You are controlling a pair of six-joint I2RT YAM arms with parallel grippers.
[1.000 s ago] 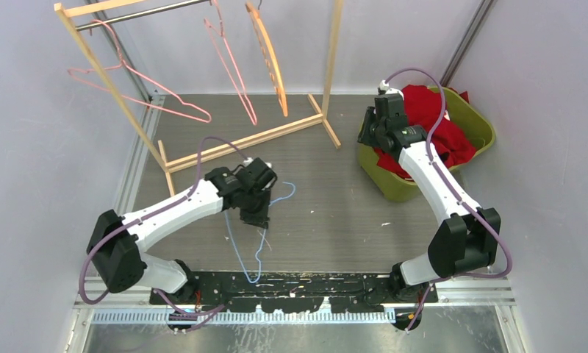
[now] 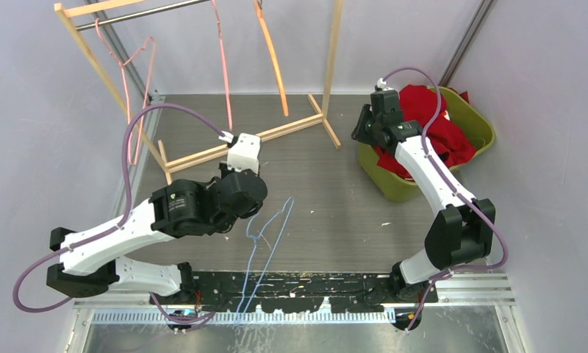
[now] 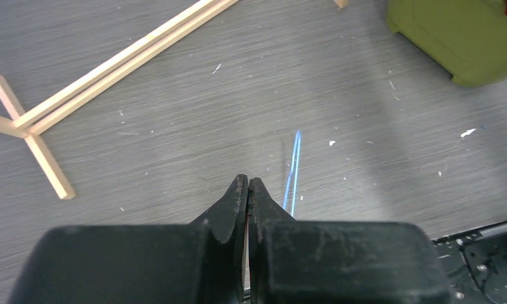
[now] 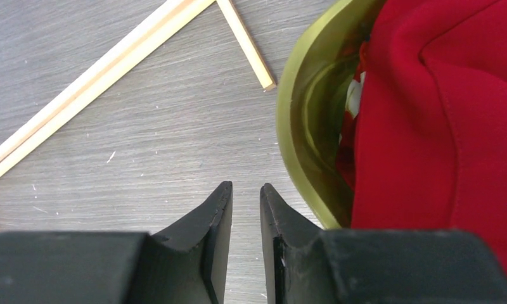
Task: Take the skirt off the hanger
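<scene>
My left gripper is raised over the middle of the floor in the top view, shut, with no cloth visible between its fingers. Below it a blue hanger [image 2: 282, 213] appears as thin lines. My right gripper is at the left rim of the green bin [image 2: 394, 187], beside red cloth [image 2: 445, 136] piled inside. Its fingertips show a narrow gap, and whether anything is held farther down is unclear. Whether the red cloth is the skirt, I cannot tell. Pink hangers [image 2: 223, 66] and an orange hanger [image 2: 273, 55] hang empty on the rail [image 2: 140, 13].
The wooden rack [image 2: 276, 132] stands at the back left, its base along the floor. Bare floor [image 2: 335, 206] lies between it and the front edge. Walls bound both sides.
The left arm has risen toward the camera and moved left. The pink hangers have swung and turned, and the blue hanger has shifted. The right gripper has moved slightly left.
</scene>
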